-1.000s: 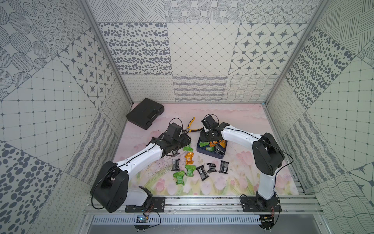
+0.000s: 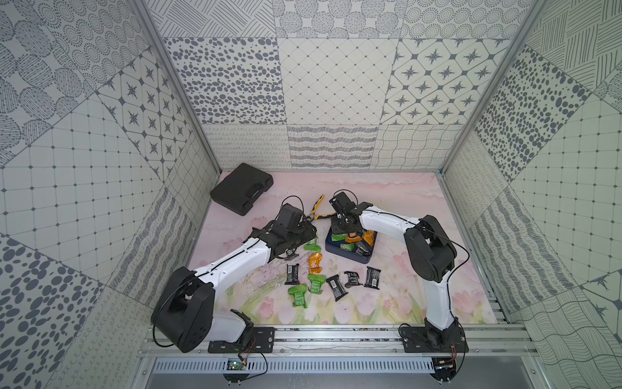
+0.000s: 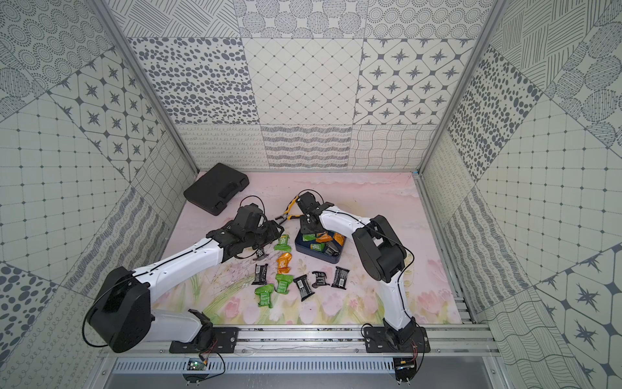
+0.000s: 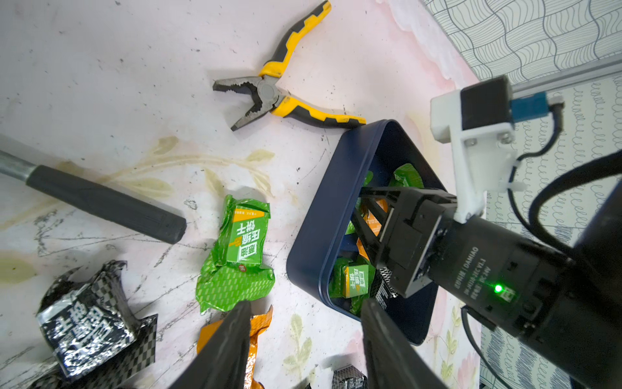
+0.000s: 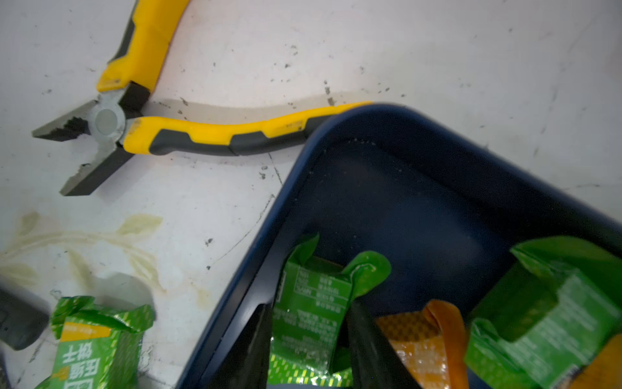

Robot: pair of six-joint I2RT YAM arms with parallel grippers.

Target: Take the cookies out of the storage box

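Note:
The navy storage box [image 5: 414, 188] holds green [image 5: 311, 311], orange [image 5: 414, 350] and dark cookie packets. My right gripper is down in the box at its left side, part open, its fingers either side of a green packet; whether it grips is unclear. My left gripper is part open above the table left of the box, nothing visible between its fingers, near a green packet [image 4: 243, 240] and an orange packet [image 4: 220, 343] outside the box.
Yellow-black pliers [image 4: 278, 64] lie behind the box, a dark-handled tool [image 4: 103, 201] at its left. More packets lie loose in front. A black case [image 2: 241, 184] sits at back left; the table right of the box is fairly clear.
My right gripper and arm have moved left over the box. The left arm has hardly moved.

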